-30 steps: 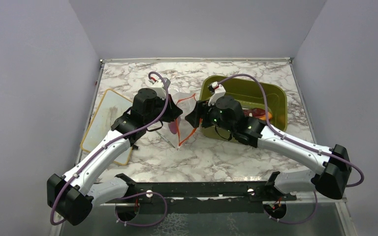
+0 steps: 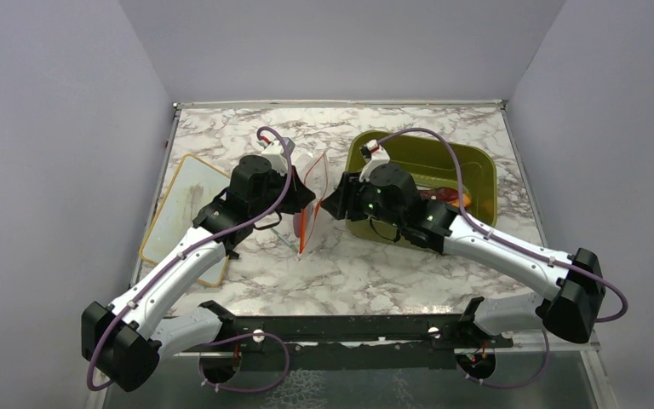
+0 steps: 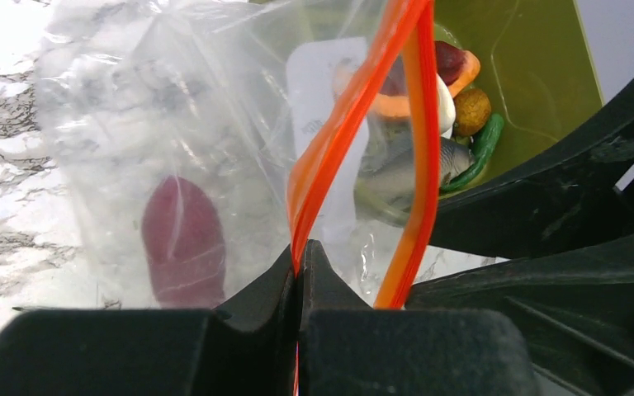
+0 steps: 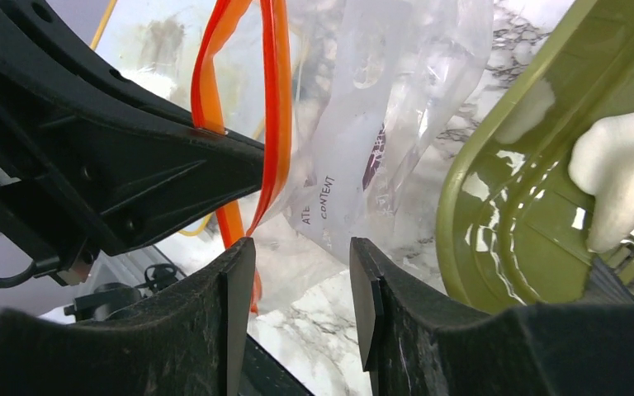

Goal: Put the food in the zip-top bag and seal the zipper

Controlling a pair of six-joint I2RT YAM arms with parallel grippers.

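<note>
The clear zip bag [image 3: 215, 148] hangs upright with its orange-edged mouth part open. My left gripper [image 2: 304, 198] is shut on one orange strip [image 3: 322, 177], which runs between its fingertips. The other orange strip [image 4: 277, 107] bows away from it. My right gripper is part open beside that far strip, whose lower bend lies close to one fingertip [image 4: 243, 256]; nothing is clamped between its fingers. A dark red oval food piece [image 3: 183, 239] shows through the film low in the bag.
A green bin [image 2: 483, 183] on the right holds several food pieces, including a white one [image 4: 623, 169]. A cutting board [image 2: 183, 204] lies at left. The marble table front [image 2: 332, 285] is clear.
The mouth is narrower than a second ago. The left arm has stayed still.
</note>
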